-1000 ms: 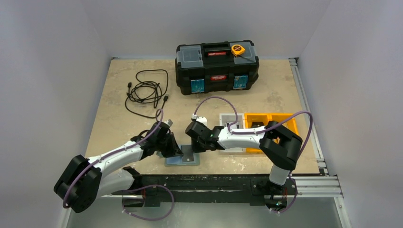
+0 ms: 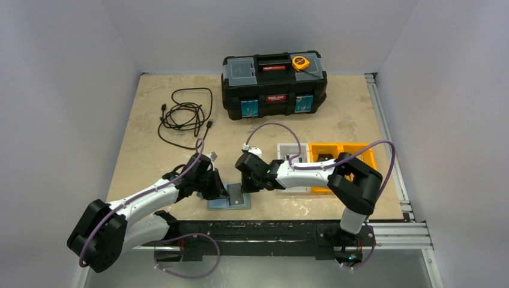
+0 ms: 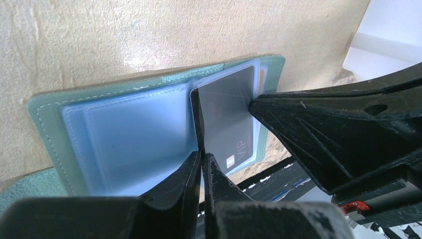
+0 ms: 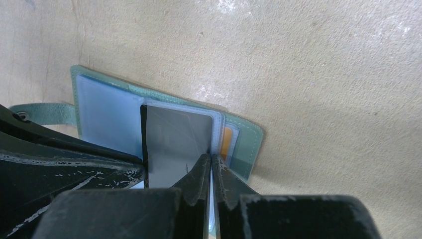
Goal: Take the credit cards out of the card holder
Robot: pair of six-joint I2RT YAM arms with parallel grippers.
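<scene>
The card holder [image 2: 245,207], a green wallet with clear bluish sleeves, lies open on the table in the top view. A dark grey credit card marked VIP sits in its sleeve; the same card [image 4: 176,137] appears in the right wrist view. My left gripper is shut, its tips at the card's black-banded edge on the wallet's fold side. At the opposite outer edge of the sleeve, my right gripper is shut too. Whether either pinches a thin edge cannot be made out. An orange strip [image 4: 226,141] shows under the sleeve.
A black toolbox [image 2: 274,87] with a yellow tape measure [image 2: 301,62] stands at the back. A coiled black cable [image 2: 186,117] lies at the back left. Right of the holder are a white tray [image 2: 294,191] and orange bins [image 2: 366,155]. The table's front edge is close below.
Over the last second, the left gripper and the card holder have shifted very slightly left. The right arm has barely moved. Since about a second ago almost nothing differs.
</scene>
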